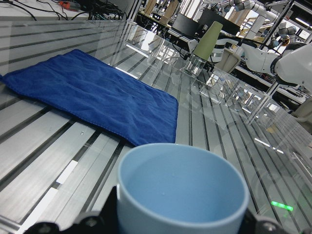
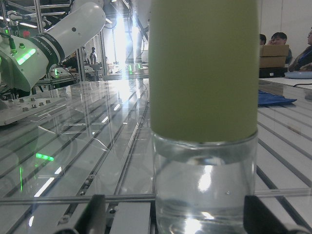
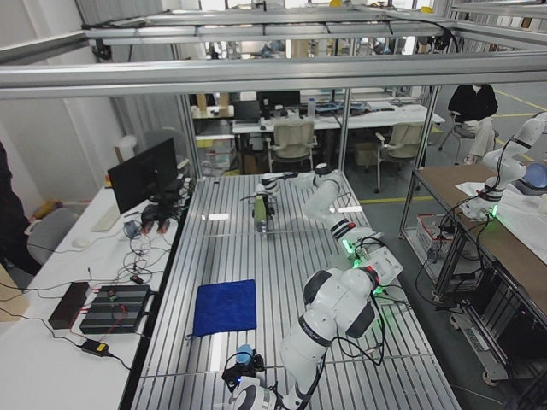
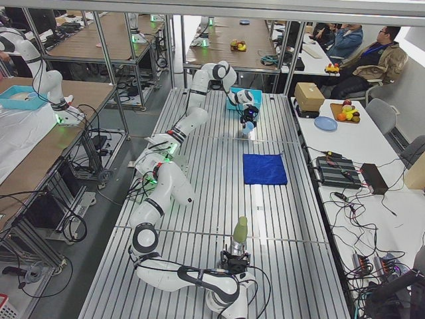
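A light blue cup (image 3: 244, 354) (image 4: 248, 127) (image 1: 181, 190) is held in my left gripper (image 3: 243, 372) (image 4: 249, 119), which is shut on it. A green bottle with a clear lower part (image 3: 261, 211) (image 4: 240, 234) (image 2: 204, 68) stands upright at my right gripper (image 4: 234, 259); its fingers are low beside the clear part in the right wrist view, and whether they grip it cannot be told. A folded blue cloth (image 3: 224, 307) (image 4: 264, 169) (image 1: 92, 95) lies flat on the slatted table between the two grippers.
The slatted metal table (image 3: 222, 256) is otherwise mostly clear. Arm bases with cables occupy one long side. Along the other side is a white desk (image 3: 34, 359) with electronics and wires. A blue bin (image 4: 236, 100) stands behind my left arm.
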